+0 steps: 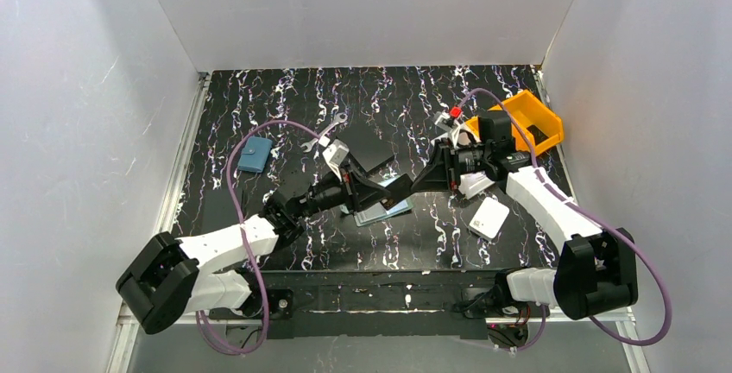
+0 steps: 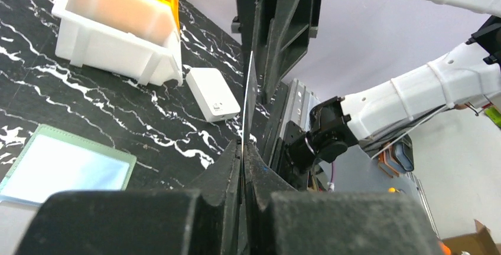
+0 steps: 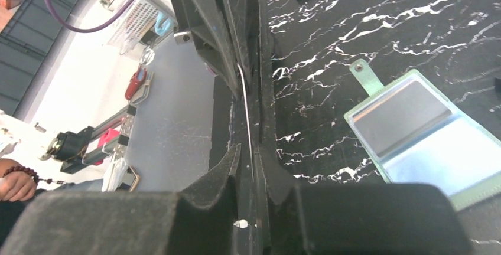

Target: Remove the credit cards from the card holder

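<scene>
A thin black card (image 1: pixel 395 190) is held upright above the open mint card holder (image 1: pixel 371 216), spanning both grippers. My left gripper is shut on one end of it; in the left wrist view the card shows edge-on. My right gripper is at the other end, its fingers close around the card's pale edge; whether they grip it or are loosening is unclear. The card holder (image 3: pixel 413 125) lies open below, with clear sleeves and a strap with a snap.
A white bin (image 2: pixel 118 42) and orange bin (image 1: pixel 544 123) stand at the right, with a white box (image 1: pixel 489 218) nearer. A wrench (image 1: pixel 324 131), blue case (image 1: pixel 255 154) and dark flat boxes (image 1: pixel 362 144) lie at the back and left.
</scene>
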